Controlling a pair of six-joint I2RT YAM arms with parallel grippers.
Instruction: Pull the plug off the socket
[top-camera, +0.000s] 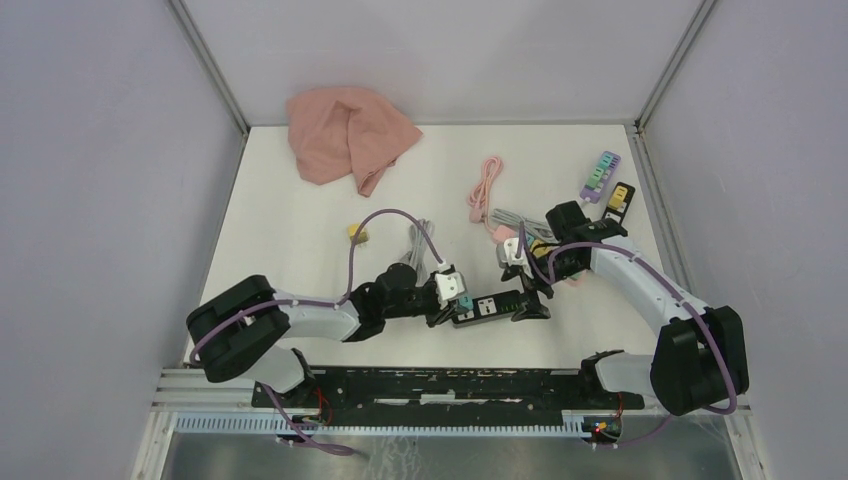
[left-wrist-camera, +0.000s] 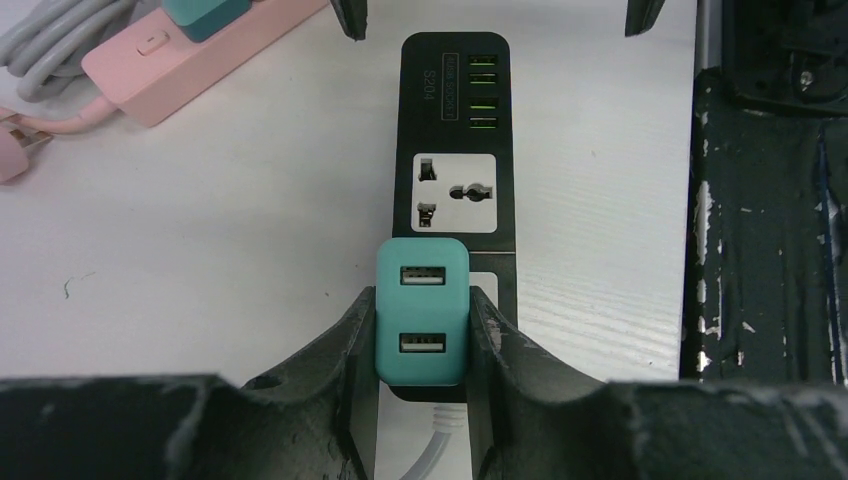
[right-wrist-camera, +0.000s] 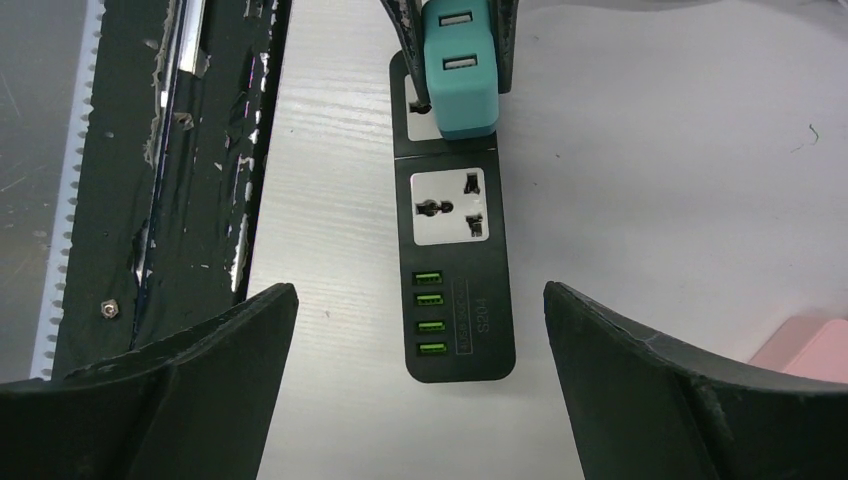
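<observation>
A teal plug (left-wrist-camera: 422, 312) with two USB slots is between the fingers of my left gripper (top-camera: 458, 305), which is shut on it. Below the plug lies a black power strip (right-wrist-camera: 458, 310). The plug looks raised and offset sideways, and part of the end socket plate (right-wrist-camera: 420, 110) with a slot shows beside it. The plug's pins are hidden. My right gripper stands open around the strip's other end, with bare table between the strip and each finger. The middle socket (right-wrist-camera: 449, 207) is empty.
A pink strip (left-wrist-camera: 205, 52) with its cord lies behind. Grey cables (top-camera: 420, 240), a yellow plug (top-camera: 357, 233) and a pink cloth (top-camera: 350, 135) are farther back. Purple (top-camera: 600, 177) and black (top-camera: 619, 202) strips lie at the far right. The left of the table is clear except for the pink cloth and yellow plug towards the back.
</observation>
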